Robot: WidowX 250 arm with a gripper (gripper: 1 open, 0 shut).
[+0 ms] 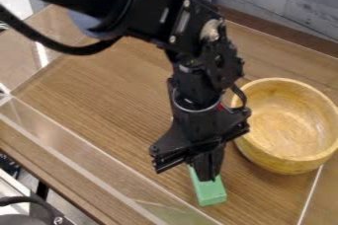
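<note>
My black gripper (205, 160) reaches down at the center of the camera view, its tips low over a green rectangular block (211, 191) on the wooden table. The gripper's body hides the upper end of the block; the fingers look shut, and whether they touch the block I cannot tell. A yellow bowl (297, 120) sits to the right of the gripper, and a small red thing is mostly hidden behind the gripper beside it.
The wooden table (106, 91) is clear to the left. A grey wall (264, 2) runs along the back. A strip of clear edging crosses the front left, with cables beyond it.
</note>
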